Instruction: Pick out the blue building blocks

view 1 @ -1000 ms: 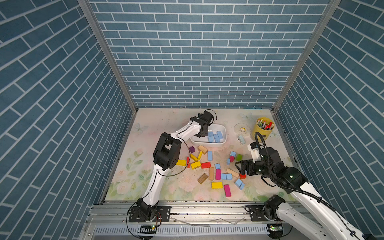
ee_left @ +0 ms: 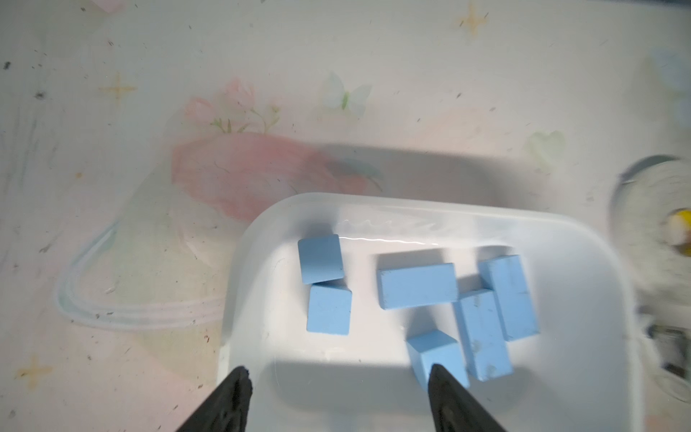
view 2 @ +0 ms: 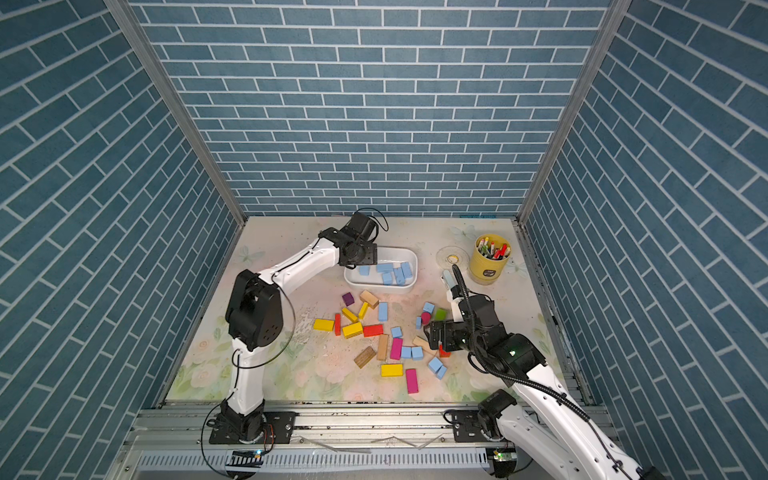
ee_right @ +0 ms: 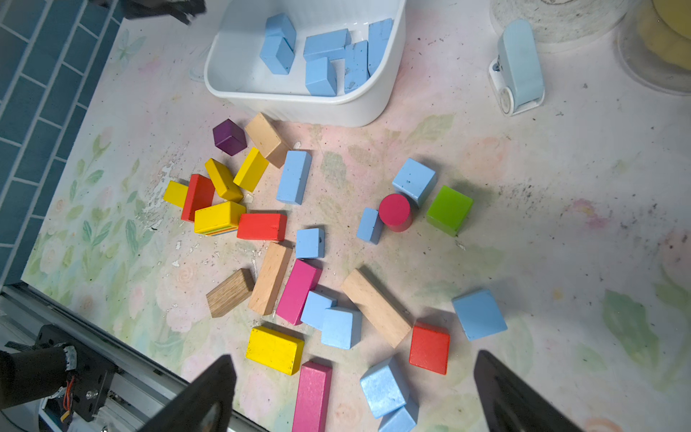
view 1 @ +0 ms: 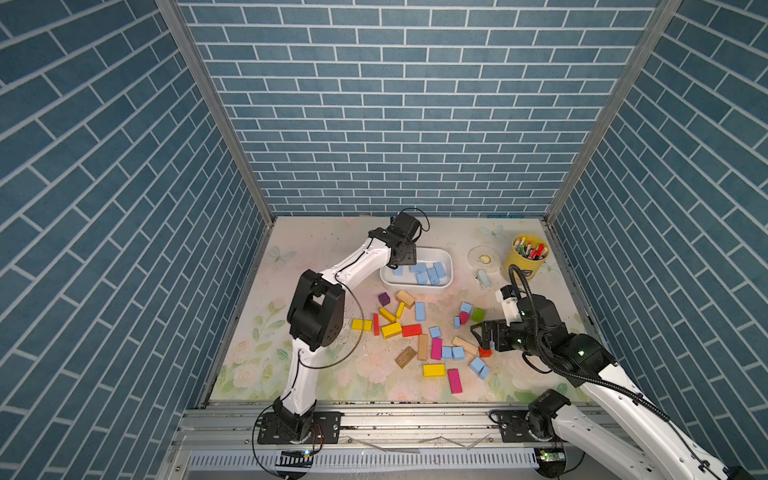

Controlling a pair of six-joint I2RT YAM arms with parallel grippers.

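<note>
Several blue blocks lie on the floor of the white bin; two small blue cubes touch at its left end. Above the bin my left gripper has its fingers part open, nothing between them. Outside the bin, more blue blocks are scattered: a long blue block near the bin, a blue cube beside another at the centre, and a lone blue cube on the right. My right gripper stands open over the right part of the scatter, holding nothing.
Yellow, red, pink and wooden blocks are mixed among the blue ones. A green cube and a round pink block touch or crowd a blue cube. A yellow pen bucket stands at back right. The table's left side is largely clear.
The right arm has kept still.
</note>
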